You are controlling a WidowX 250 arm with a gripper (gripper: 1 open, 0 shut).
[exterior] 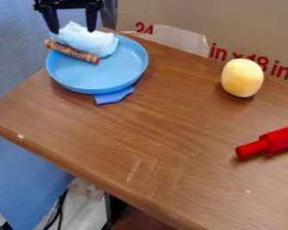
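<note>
A blue plate point(101, 79) sits at the back left of the wooden table, holding a crumpled pale-blue cloth point(89, 39) and an orange-brown crayon-like stick point(75, 53) lying in front of it. The black gripper point(69, 22) is at the top left, above and just behind the cloth, its fingers pointing down; the cloth rests on the plate beneath them, and the gripper appears open. A blue cloth point(114, 95) lies partly under the plate's front edge.
A yellow potato-like object point(241, 78) is at the back right, and a red rolling pin point(269, 141) lies at the right edge. The table's middle and front are clear. A cardboard panel point(183, 18) stands behind, and the table edge runs along the left.
</note>
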